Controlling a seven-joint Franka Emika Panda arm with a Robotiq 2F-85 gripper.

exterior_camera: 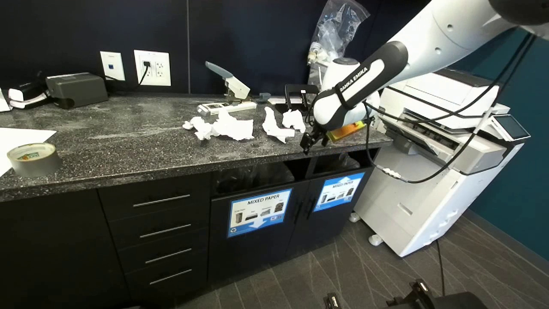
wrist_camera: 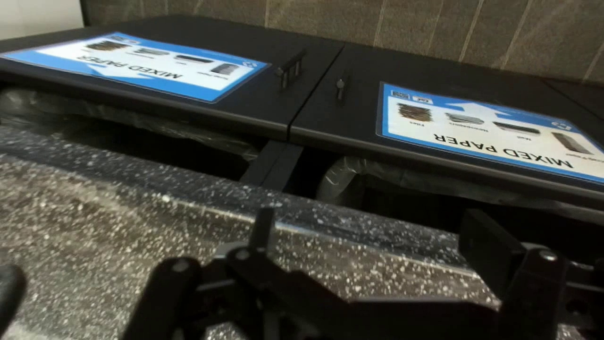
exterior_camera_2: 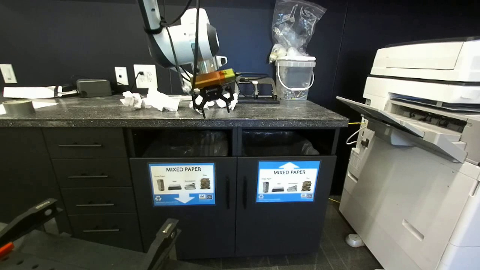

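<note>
Several crumpled white papers lie on the dark speckled counter; one clump (exterior_camera: 234, 126) is left of the gripper, and smaller pieces (exterior_camera: 276, 125) lie closer to it. My gripper (exterior_camera_2: 216, 111) hangs above the counter's front edge with its fingers pointing down, partly in front of the smaller pieces. In the wrist view its black fingers (wrist_camera: 491, 249) stand wide apart, open, with only counter surface and edge behind the gap. Below the counter are two bin openings, left (exterior_camera_2: 184, 143) and right (exterior_camera_2: 279, 143), lined with clear plastic, above doors labelled MIXED PAPER.
A stapler (exterior_camera: 231, 95), a black hole punch (exterior_camera_2: 257, 90) and a clear bucket (exterior_camera_2: 294, 78) stand at the back. A tape roll (exterior_camera: 33, 159) sits at the left. The printer (exterior_camera_2: 414, 157) stands right of the cabinet, its tray jutting toward the counter.
</note>
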